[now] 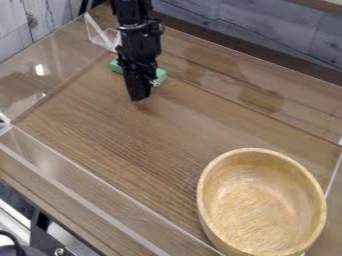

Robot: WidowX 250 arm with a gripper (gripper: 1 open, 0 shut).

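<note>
My gripper (138, 85) reaches down from the back, a dark arm with its fingertips low over the wooden table, at the upper left of the view. A green object (156, 73) lies just behind and around it, partly hidden by the arm. Whether the fingers are open, shut or on the green object is too small to tell.
A large tan bowl (261, 200) stands at the front right. The wooden table (120, 150) is clear in the middle and at the front left. A wall bounds the back.
</note>
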